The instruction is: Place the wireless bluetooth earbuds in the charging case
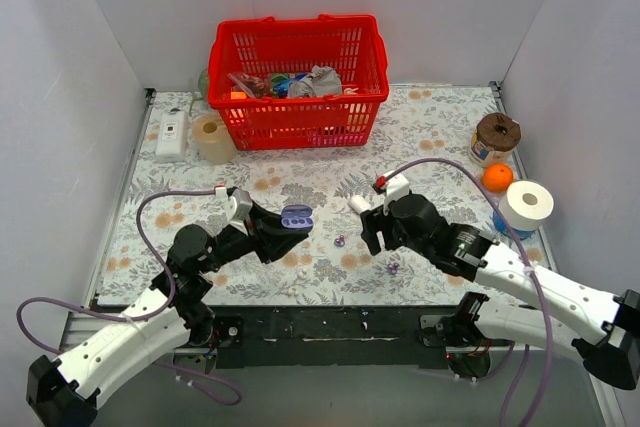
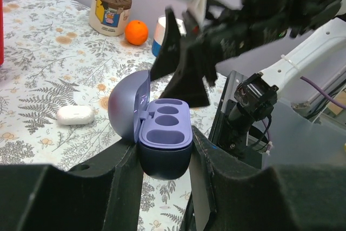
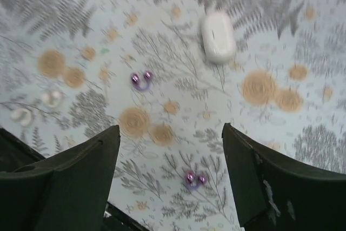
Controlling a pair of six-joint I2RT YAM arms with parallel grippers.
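Note:
In the left wrist view the purple charging case [image 2: 165,121] stands with its lid raised, gripped between the fingers of my left gripper. Its visible wells look empty. The top view has the case [image 1: 297,217] over the left-middle of the table. My right gripper [image 1: 372,230] hangs to its right, clear of the case. In the right wrist view that gripper is open, with nothing held between its fingers. Two small purple clip-shaped earbuds lie apart on the cloth: one earbud [image 3: 141,81] farther off, the other earbud [image 3: 194,180] lower down, nearer the right finger.
A small white block [image 3: 218,36] rests on the patterned cloth. The red basket [image 1: 300,127] fills the back. At the right edge stand a brown-topped tub [image 1: 494,139], an orange [image 1: 497,178] and a white roll [image 1: 526,205].

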